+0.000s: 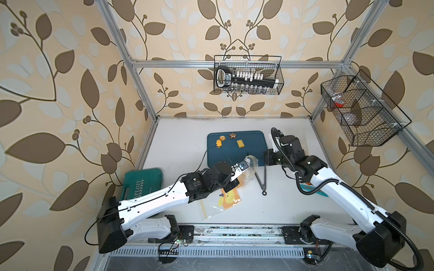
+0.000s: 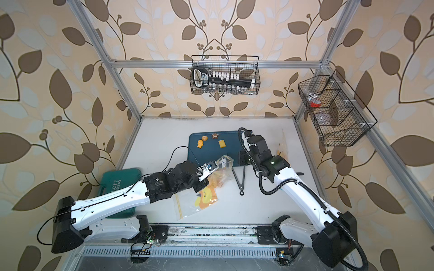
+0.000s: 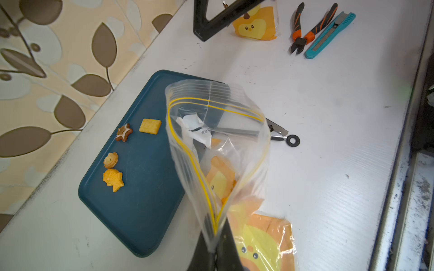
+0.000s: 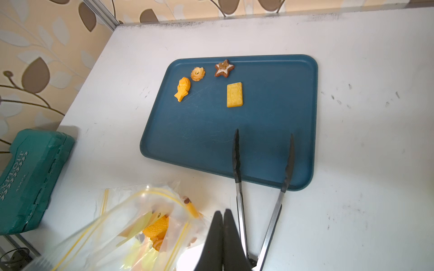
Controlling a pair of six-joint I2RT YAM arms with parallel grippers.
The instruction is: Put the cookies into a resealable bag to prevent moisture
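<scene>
My left gripper is shut on the rim of the clear resealable bag (image 3: 246, 149), whose yellow-lined mouth gapes upward. An orange packet and fish-shaped cookies (image 4: 156, 228) show inside it. My right gripper is shut with nothing between its fingers, and the bag is off to its left. On the blue tray (image 4: 189, 131) lie a fish-shaped cookie (image 4: 182, 89), a round cookie (image 4: 197, 73), a star cookie (image 4: 223, 68) and a rectangular cookie (image 4: 234, 94). A second bag with a bear print (image 1: 229, 197) lies flat beneath.
Tongs (image 4: 274, 219) rest across the tray's front edge. At the left is a green case (image 4: 34, 176). Pliers (image 3: 312, 29), a teal cutter (image 3: 331, 33) and another bear-print packet (image 3: 257, 22) lie to the right. Behind the tray the table is clear.
</scene>
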